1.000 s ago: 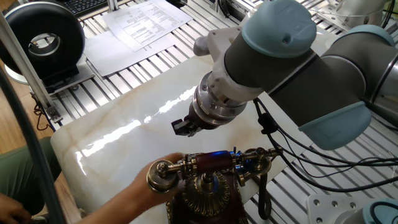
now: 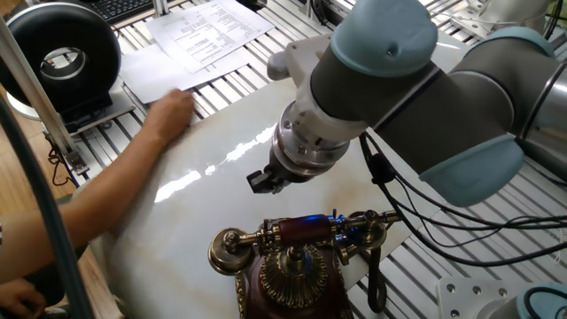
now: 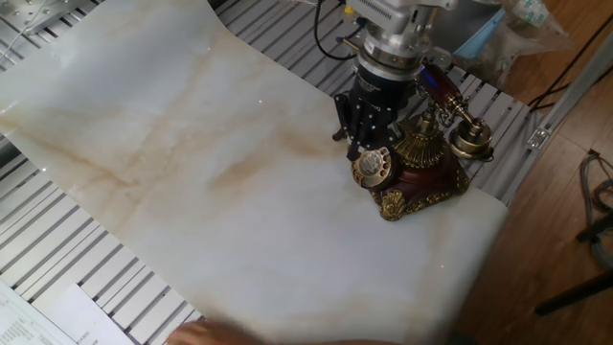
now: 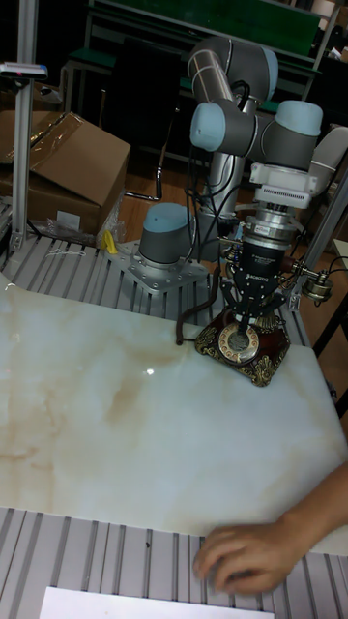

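An old-style rotary telephone in dark red and brass (image 2: pixel 297 276) (image 3: pixel 419 182) stands on the marbled sheet (image 3: pixel 239 240), its handset (image 2: pixel 306 231) lying across the cradle. The round dial (image 3: pixel 374 168) (image 4: pixel 239 343) faces the open sheet. On the dial side, close to the telephone, hangs my black gripper (image 2: pixel 257 183) (image 4: pixel 252 309), pointing downward. From above it overlaps the telephone's edge, and whether it touches cannot be told. Its fingers are dark and small, so their opening is unclear. No object shows held in it.
A person's hand (image 2: pixel 171 115) (image 4: pixel 247 557) rests at the sheet's edge opposite the telephone, near papers (image 2: pixel 208 34). Black cables (image 2: pixel 425 213) hang beside my arm. A cardboard box (image 4: pixel 72 170) stands behind. Most of the marbled sheet is clear.
The person's hand has left the telephone's side and swept across the sheet to the edge near the papers. My arm has shifted very slightly; the telephone stays put.
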